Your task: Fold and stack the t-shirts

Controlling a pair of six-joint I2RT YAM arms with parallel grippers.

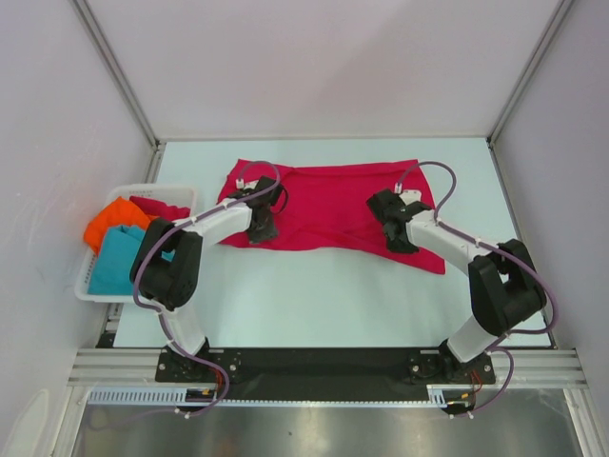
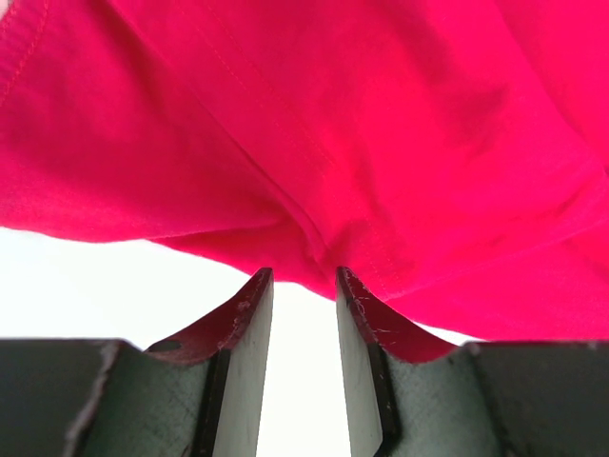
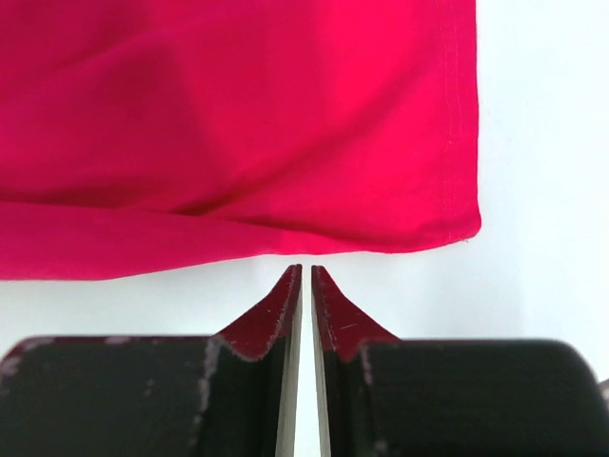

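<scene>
A red t-shirt (image 1: 333, 200) lies spread on the white table, one layer folded over another along its near side. Over its left part my left gripper (image 1: 263, 234) stands open; in the left wrist view, nothing is between its fingers, and the shirt's near edge lies at their tips. Above the right part is my right gripper (image 1: 403, 248). Its fingers (image 3: 283, 309) are close together with only a narrow gap between them. That gap is empty, and the shirt's edge (image 3: 362, 246) runs just ahead of the tips, seemingly untouched.
A white basket (image 1: 93, 297) at the left holds an orange cloth (image 1: 112, 221), a teal cloth (image 1: 116, 262) and a red cloth (image 1: 162, 206). The table (image 1: 285, 305) is bare in front of the shirt, and walls close in its sides and back.
</scene>
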